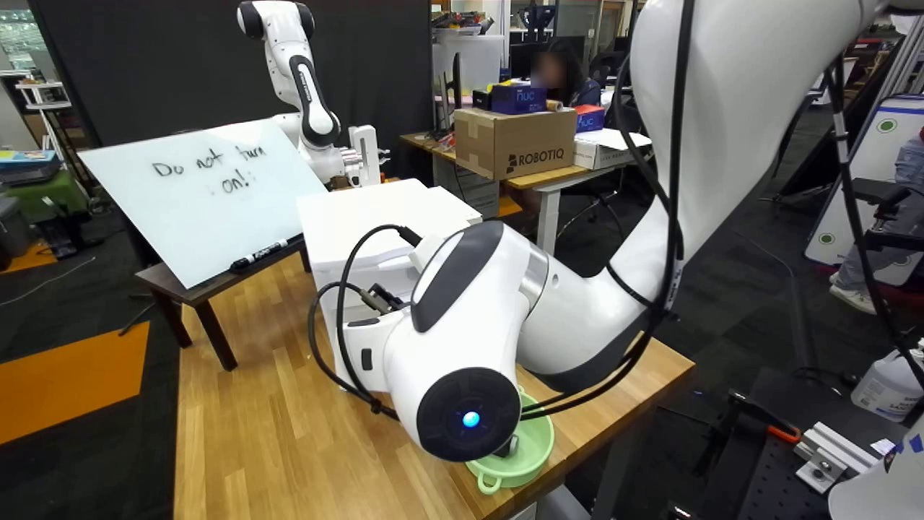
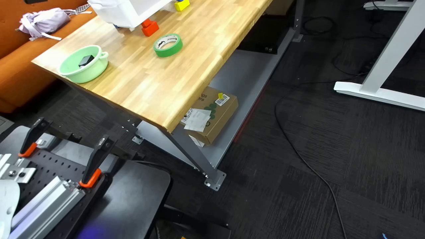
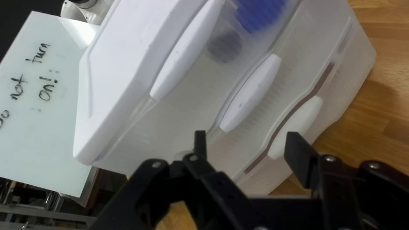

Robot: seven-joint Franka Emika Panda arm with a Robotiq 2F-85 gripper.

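A white drawer unit (image 3: 165, 126) fills most of the wrist view, its translucent fronts tilted across the picture. Its pale handles are the upper handle (image 3: 188, 49), the middle handle (image 3: 251, 92) and the lower handle (image 3: 297, 124). In front of the lower drawers is my gripper, its two dark fingers well apart with nothing held between them. One fingertip overlaps the lower handle's edge in that view; whether it touches, I cannot tell. Something blue shows through the top drawer. In exterior view 1 the arm hides the gripper from sight.
A green basin (image 2: 95, 71) holding a dark object stands at the table corner. Green tape (image 2: 168, 45), a red block (image 2: 149, 28) and a yellow block (image 2: 182, 5) lie on the wooden table. A whiteboard (image 1: 203, 195) leans beside the drawer unit. Bare tabletop lies at the left.
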